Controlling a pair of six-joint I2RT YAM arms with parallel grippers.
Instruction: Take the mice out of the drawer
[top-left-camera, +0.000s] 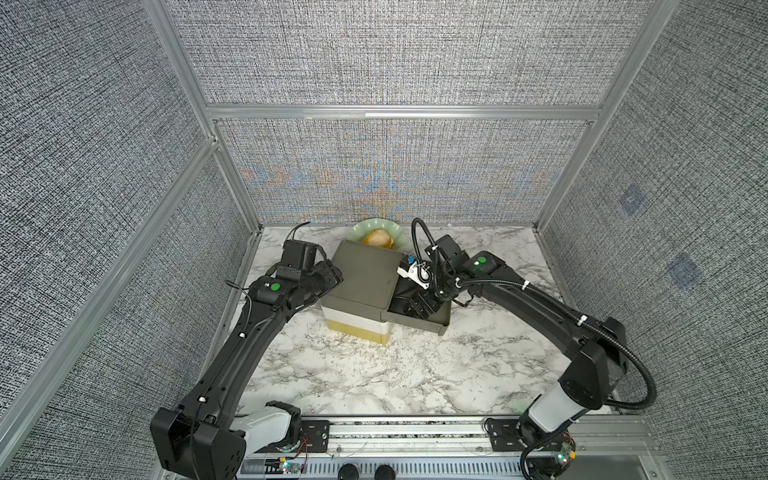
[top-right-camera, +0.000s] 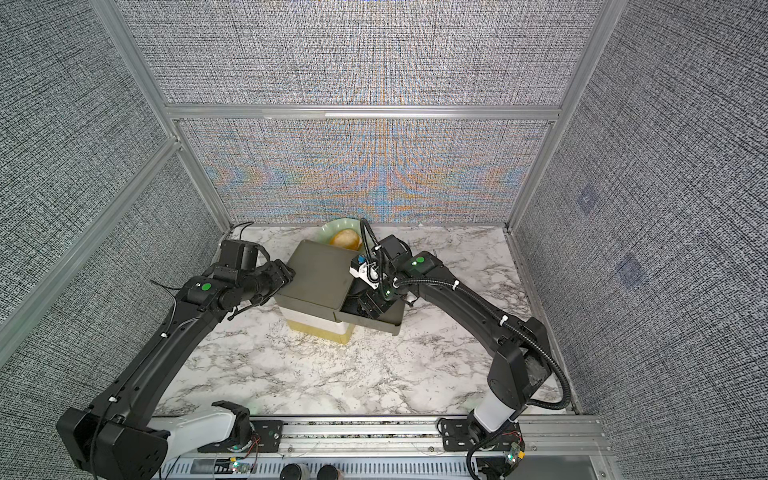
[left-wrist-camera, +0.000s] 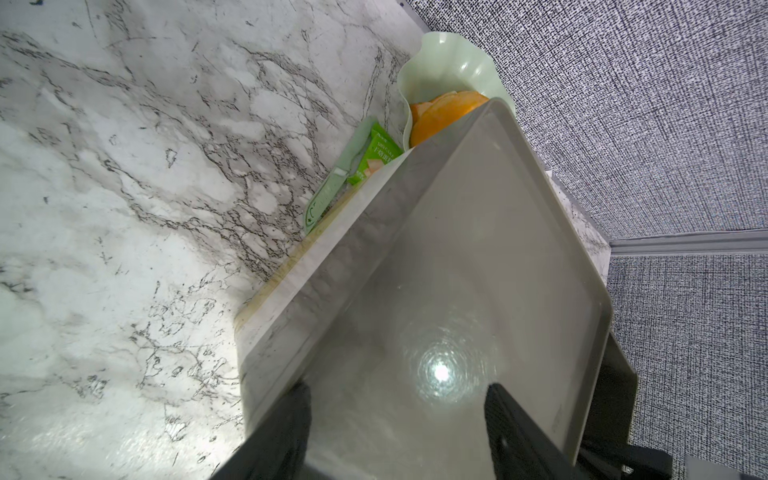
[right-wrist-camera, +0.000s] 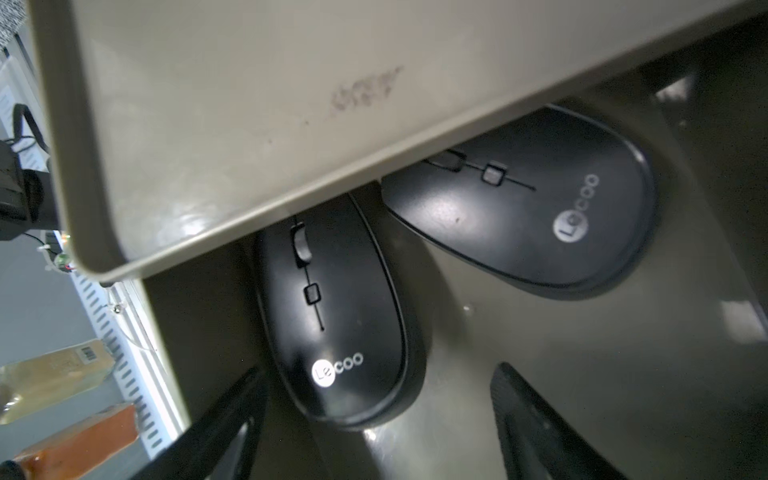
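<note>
Two black mice lie in the pulled-out drawer (top-left-camera: 428, 324). In the right wrist view the near mouse (right-wrist-camera: 340, 320) points its wheel end under the cabinet's top edge; the other mouse (right-wrist-camera: 544, 200) lies beside it, its front partly covered by that edge. My right gripper is over the drawer with its fingers apart, and nothing is held between them. The near mouse shows in the gap between those fingers. My left gripper stands at the left side of the cabinet (top-left-camera: 364, 276), fingers apart around nothing, with the cabinet top in its view.
Behind the cabinet is a green bowl (top-left-camera: 376, 228) holding bread-like food. A green-handled utensil (left-wrist-camera: 340, 176) and a green packet (left-wrist-camera: 376, 152) lie by the cabinet's left side. The front of the marble table is clear.
</note>
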